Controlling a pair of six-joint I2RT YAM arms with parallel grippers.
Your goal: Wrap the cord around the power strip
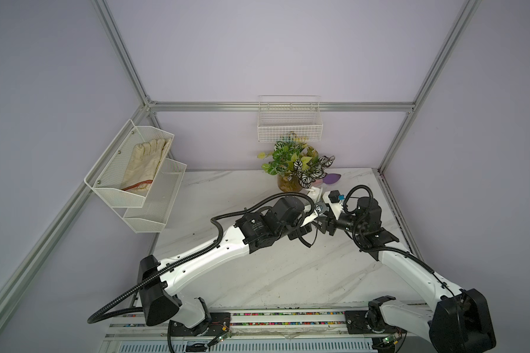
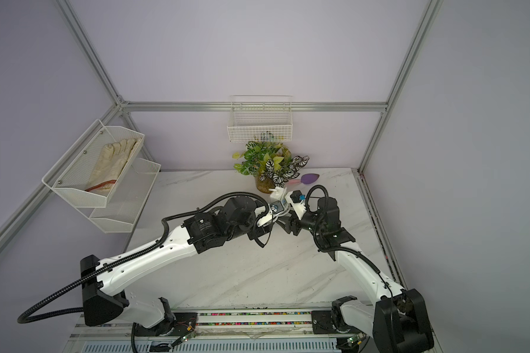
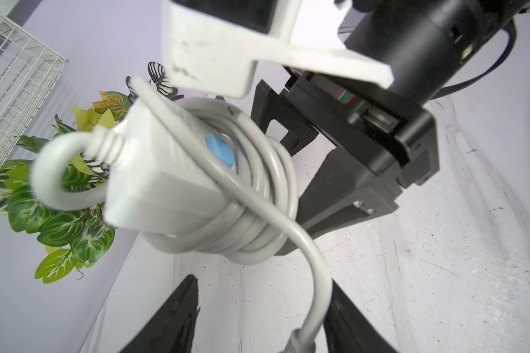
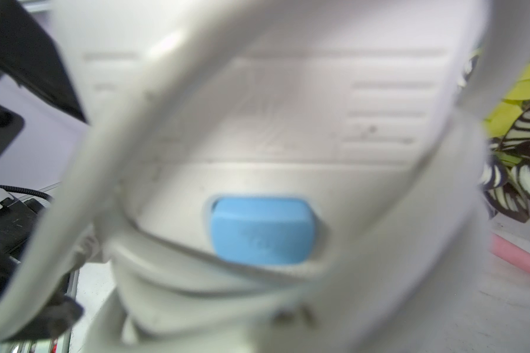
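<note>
In the left wrist view the white power strip (image 3: 165,188) hangs above the table, its cord (image 3: 250,170) wound in several turns about one end. A blue switch shows between the turns; the right wrist view has the same switch (image 4: 263,230) up close. My right gripper is shut on the wrapped end of the strip. A loose length of cord crosses the body and runs down toward my left gripper. That gripper's fingers (image 3: 173,320) stand well apart, the cord's lower end passing close to one finger.
A potted plant (image 1: 291,164) stands at the back of the table, with a purple brush (image 1: 332,178) beside it. Wire baskets hang on the back wall (image 1: 289,120) and left wall (image 1: 135,170). The table's front and left areas are clear.
</note>
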